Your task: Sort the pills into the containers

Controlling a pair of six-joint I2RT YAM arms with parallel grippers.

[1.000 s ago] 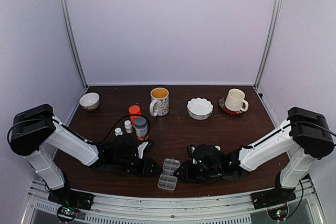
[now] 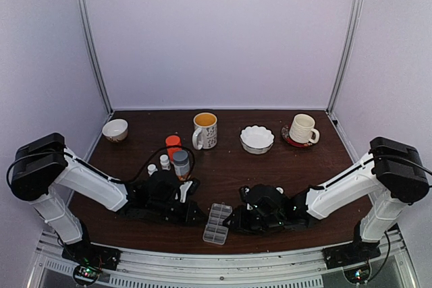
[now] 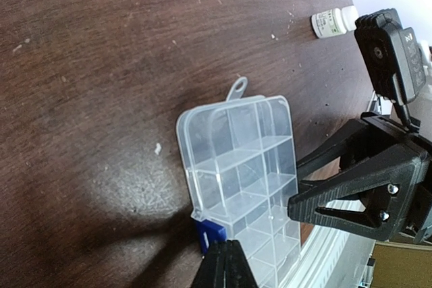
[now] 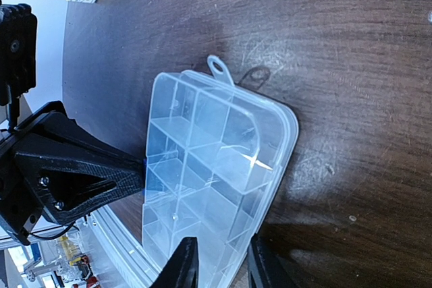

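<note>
A clear compartment box (image 2: 216,233) stands between my two grippers near the table's front edge; its cells look empty. My right gripper is shut on the box's side wall, one finger inside its outline and the other outside. On the opposite side, my left gripper is shut with nothing showing between its fingers, its tips right by the blue latch (image 3: 212,231). Whether they touch the latch I cannot tell. White pill bottles (image 2: 165,162) stand behind the left arm, beside a grey-lidded jar (image 2: 181,161) and a red-capped bottle (image 2: 173,142).
A patterned mug (image 2: 205,131), a white scalloped bowl (image 2: 257,139) and a cream cup (image 2: 303,128) on a red saucer stand toward the back. A small bowl (image 2: 115,130) sits at back left. Bare table lies between them and the right arm.
The left arm has shifted very slightly beside the box. The box and the right arm look unmoved.
</note>
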